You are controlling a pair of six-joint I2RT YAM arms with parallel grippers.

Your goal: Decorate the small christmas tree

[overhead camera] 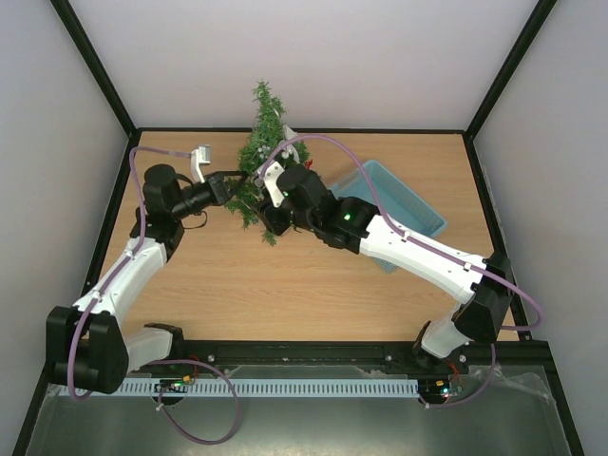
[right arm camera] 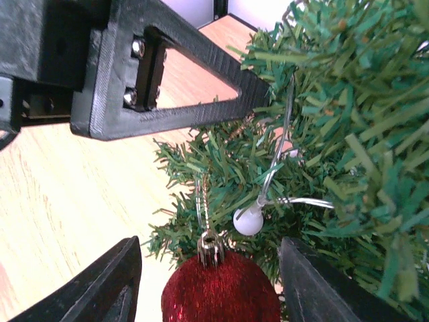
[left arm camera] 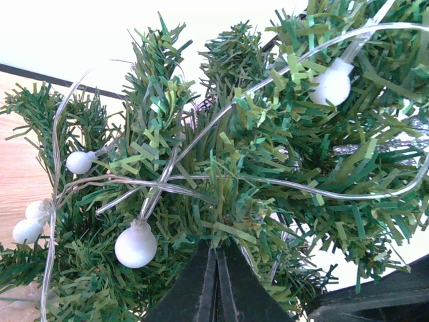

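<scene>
The small green Christmas tree (overhead camera: 256, 152) lies or leans across the back of the table, wound with a light string of white bulbs. Within its greenery, my left gripper is shut; whether a thin twig is caught at the tips cannot be told. A dark red bauble (right arm camera: 221, 290) with a silver cap and thin loop is low in the right wrist view, its loop reaching up to a branch. My right gripper stands open around it, one finger (right arm camera: 110, 285) on each side, with a gap visible at the left.
A blue bin (overhead camera: 404, 201) rests right of the tree, partly behind the right arm. Both grippers are close together at the tree. Bare wood fills the table's front (overhead camera: 285, 299).
</scene>
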